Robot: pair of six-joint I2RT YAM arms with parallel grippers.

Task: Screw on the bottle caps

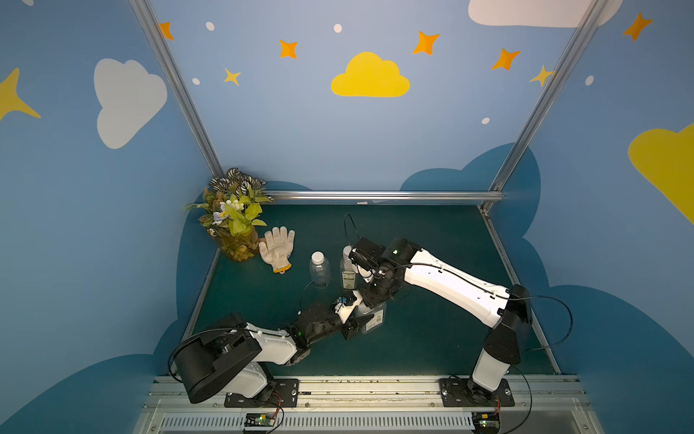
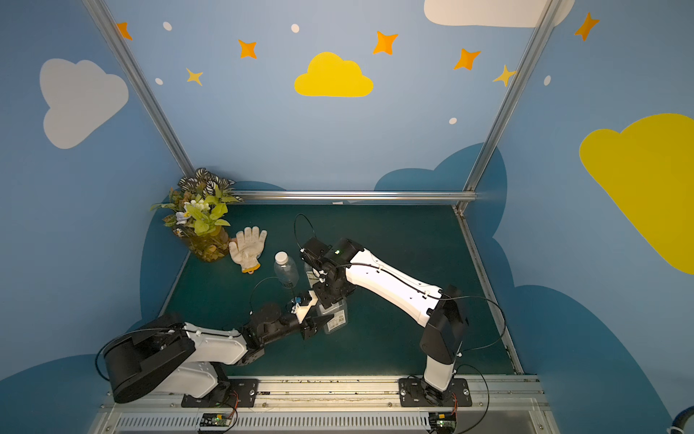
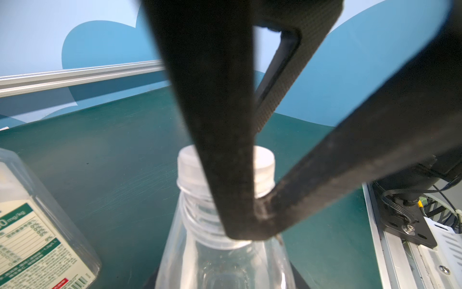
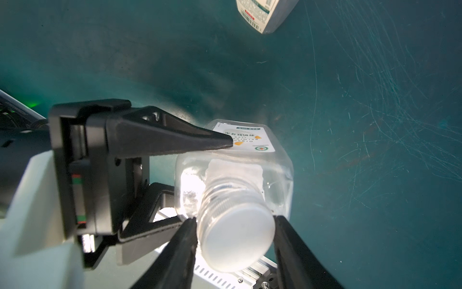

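A clear bottle (image 4: 281, 175) with a label stands at the front middle of the table. My left gripper is shut on its body, one finger on each side. A white cap sits on its neck, also showing in the left wrist view as a pale cap (image 3: 264, 166). From above, my right gripper hangs part open, its fingers on either side of the cap; whether both touch it is unclear. In the left wrist view a black right finger (image 3: 216, 120) hides the cap's middle. Whether the cap is tight cannot be told.
A clear bottle with a white cap (image 1: 318, 257) stands behind my left gripper. Beside it is a labelled bottle (image 1: 348, 279), partly covered by the right arm. A glove (image 1: 277, 249) and potted flowers (image 1: 238, 217) occupy the back left. The table's right side is clear.
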